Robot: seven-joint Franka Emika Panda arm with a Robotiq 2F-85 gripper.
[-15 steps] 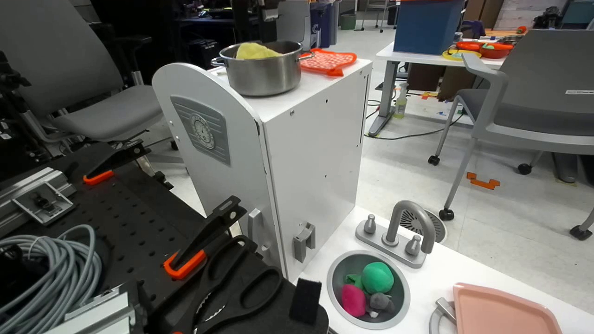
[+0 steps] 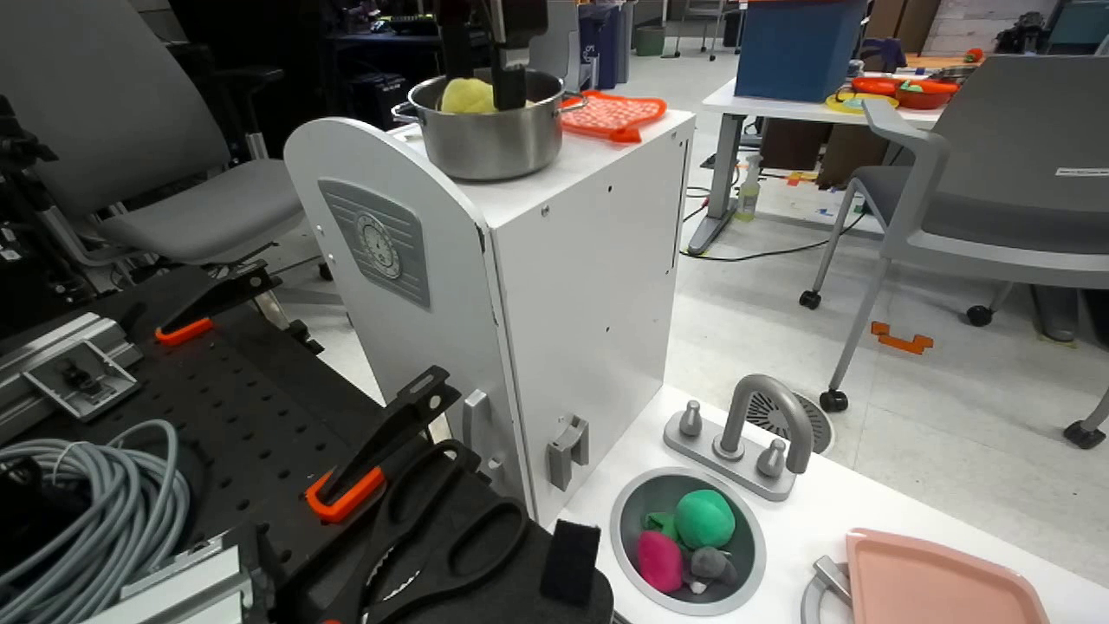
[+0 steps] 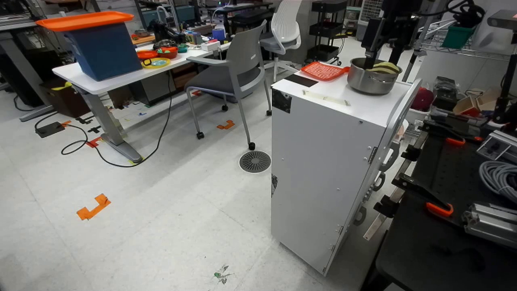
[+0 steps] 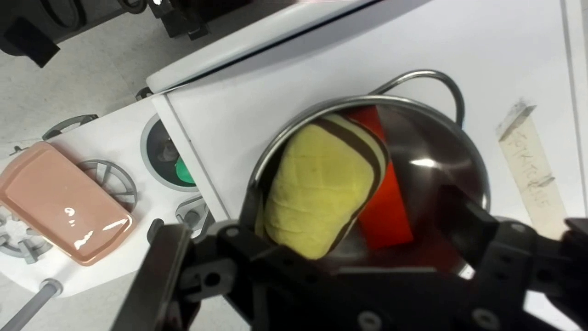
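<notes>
A yellow plush toy (image 4: 325,182) with dark and pale stripes along one side rests in a steel pot (image 2: 494,146). Beneath and beside it in the pot is a flat red piece (image 4: 388,204), partly covered. My gripper points down over the pot, its fingers wide apart. One of its fingers (image 4: 251,212) is on the toy's left side by the rim; the other is over the empty right part of the pot. In exterior view 1 a fingertip (image 2: 509,92) reaches down to the rim beside the toy. Whether the fingers touch the toy cannot be told.
The pot stands on a white cabinet (image 3: 329,160), beside an orange perforated tray (image 2: 613,113). The cabinet's raised side panel (image 2: 390,208) borders the pot closely. Lower down are a sink (image 2: 624,530) holding plush toys, a faucet (image 2: 764,416) and a pink tray (image 2: 941,582).
My gripper has come down from above the pot to the toy, with its fingers now at rim height. The toy and the pot appear unmoved.
</notes>
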